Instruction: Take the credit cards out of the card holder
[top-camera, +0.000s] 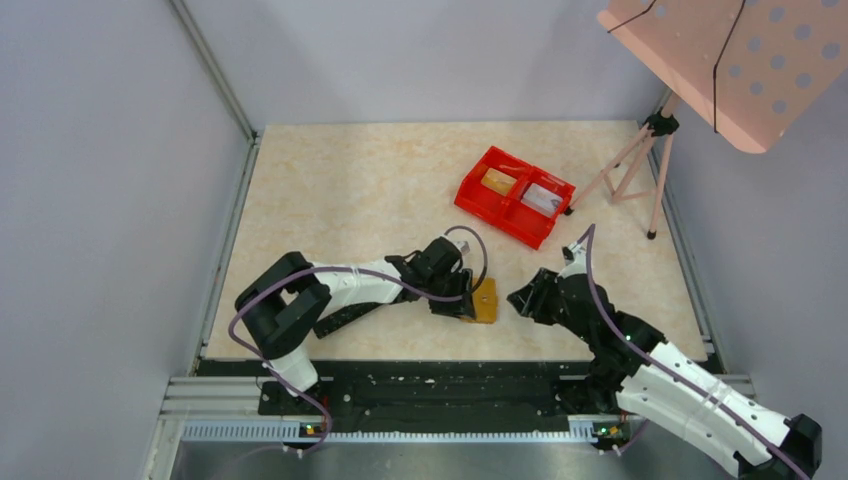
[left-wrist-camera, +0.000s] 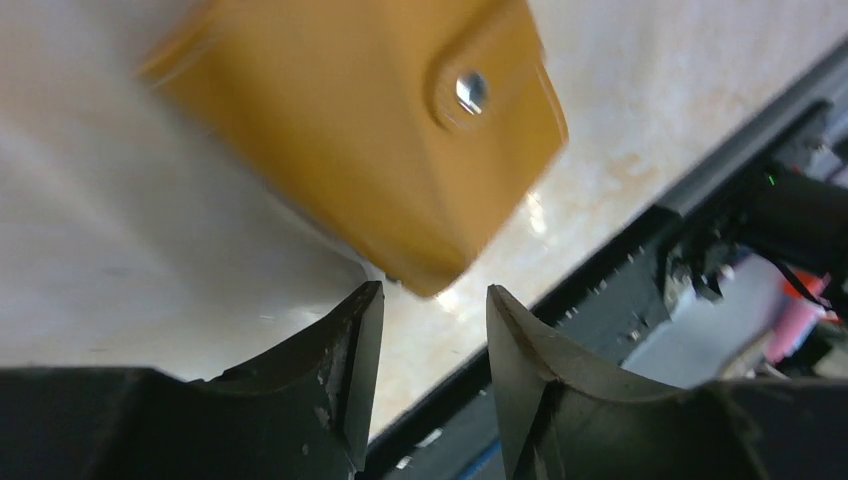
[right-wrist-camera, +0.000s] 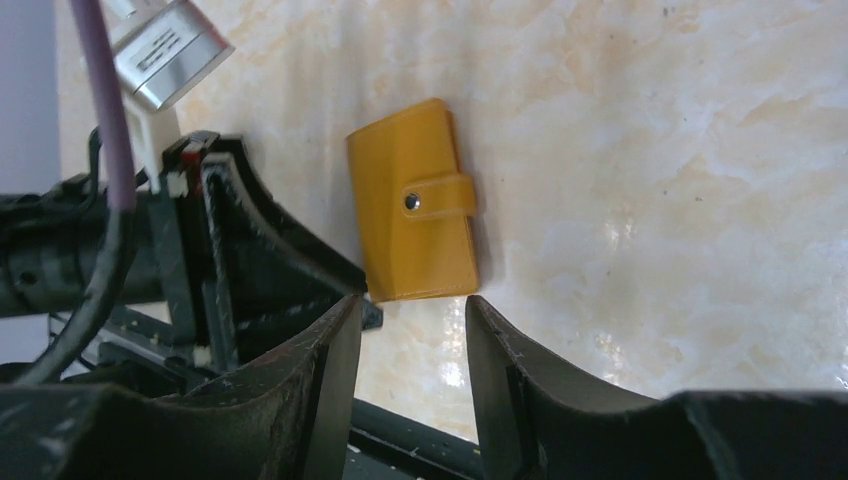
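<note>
A mustard-yellow card holder (right-wrist-camera: 408, 230) with a snap strap (right-wrist-camera: 438, 197) lies flat on the table, its strap fastened by a metal button. The top view shows the holder (top-camera: 485, 300) partly covered by the left arm. My left gripper is part open beside the holder's near edge, with the holder's corner (left-wrist-camera: 435, 275) just past its fingertips and nothing clearly between them. To the right of the holder, my right gripper stands part open and empty. No cards show in the closed holder.
A red divided box (top-camera: 515, 197) stands at the back, with a yellowish card (top-camera: 498, 181) in one compartment and a white one (top-camera: 542, 199) in another. Tripod legs (top-camera: 635, 165) rise by its right side. The table's left half is mostly bare.
</note>
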